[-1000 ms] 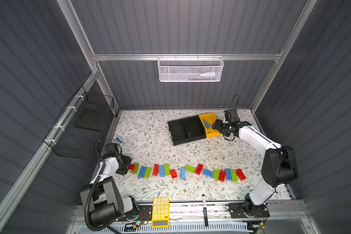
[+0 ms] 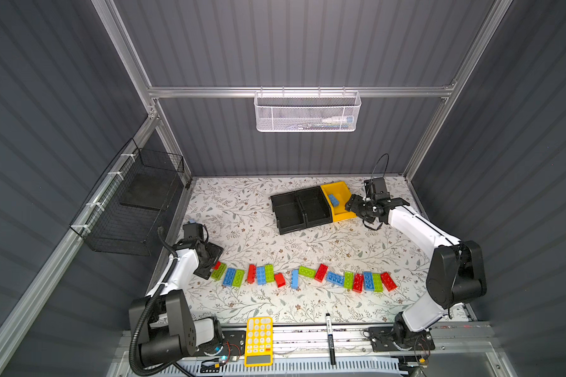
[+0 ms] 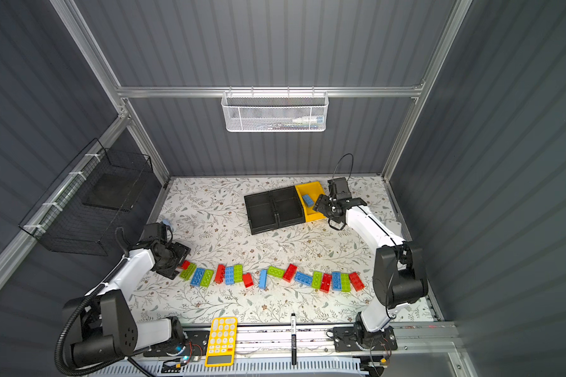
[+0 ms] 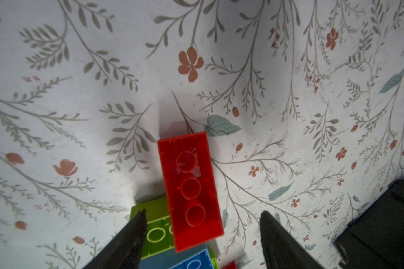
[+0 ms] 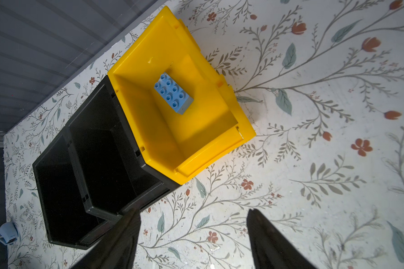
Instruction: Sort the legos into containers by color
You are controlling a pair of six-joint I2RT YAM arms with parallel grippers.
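Note:
A red brick (image 4: 190,188) rests beside and partly over a green brick (image 4: 151,233) at the left end of the row, between the spread fingers of my open left gripper, not held. My right gripper is open and empty near the yellow container (image 5: 211,143), which holds a blue brick (image 5: 172,93). Two black compartments (image 5: 107,157) adjoin it and look empty. The other red, green and blue bricks lie in a row along the near table.
A yellow calculator (image 2: 259,339) and a marker (image 2: 330,339) lie on the front rail. A black wire basket (image 2: 138,201) hangs on the left wall, a white one (image 2: 307,116) at the back. The table's middle is clear.
My left gripper has shifted right and toward the back; the red brick at the row's left end sits slightly differently. My right arm has moved slightly right.

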